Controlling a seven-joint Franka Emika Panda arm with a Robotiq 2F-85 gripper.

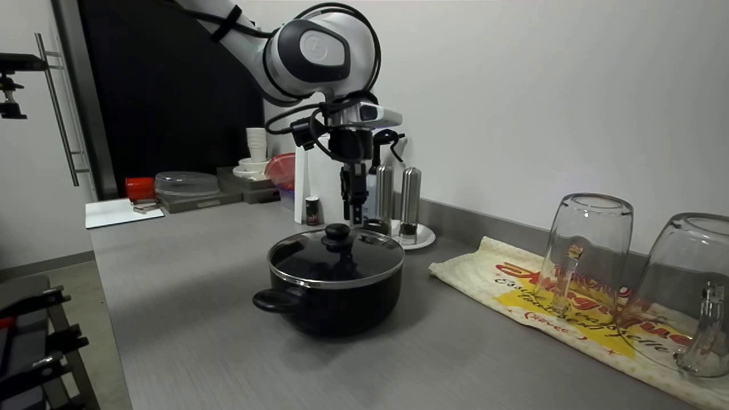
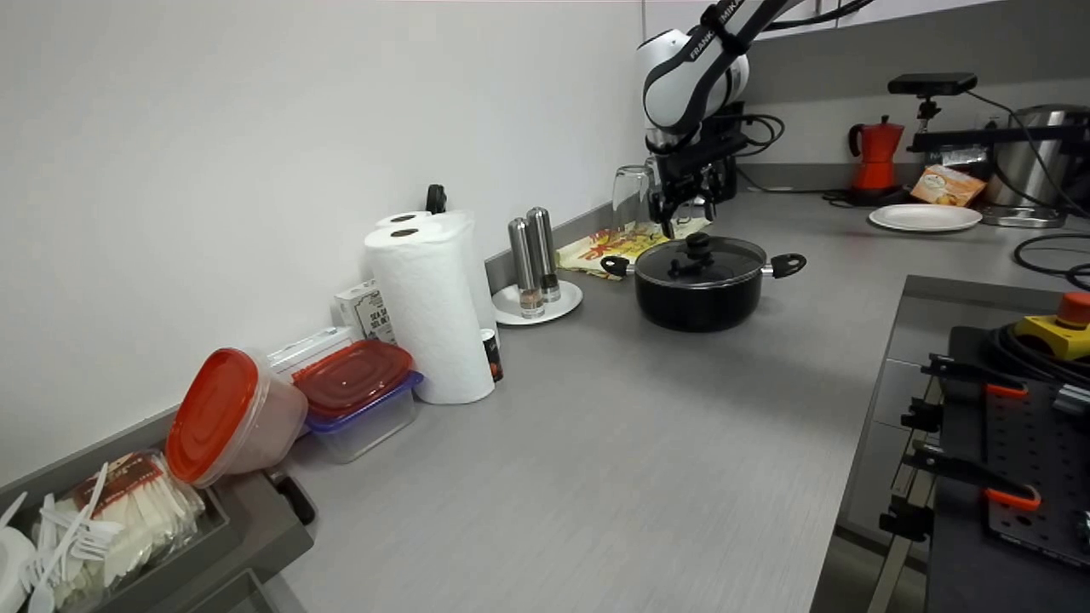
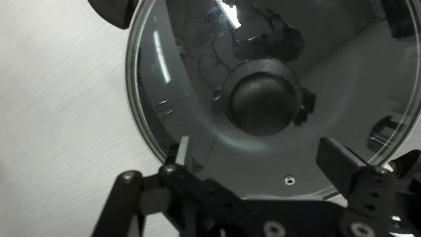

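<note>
A black pot stands on the grey counter, covered by a glass lid with a steel rim and a round black knob. My gripper points down close above the lid, roughly over the knob. Seen from the wrist, the gripper is open, its fingers spread wide with nothing between them. The knob shows just beyond the fingertips, roughly centred between them. In exterior view 2 the pot has a handle on each side.
Two upturned glass mugs stand on a printed cloth to the right. Close behind the pot, two steel grinders stand on a white plate. Paper towel rolls stand by the wall. The counter has free room in front.
</note>
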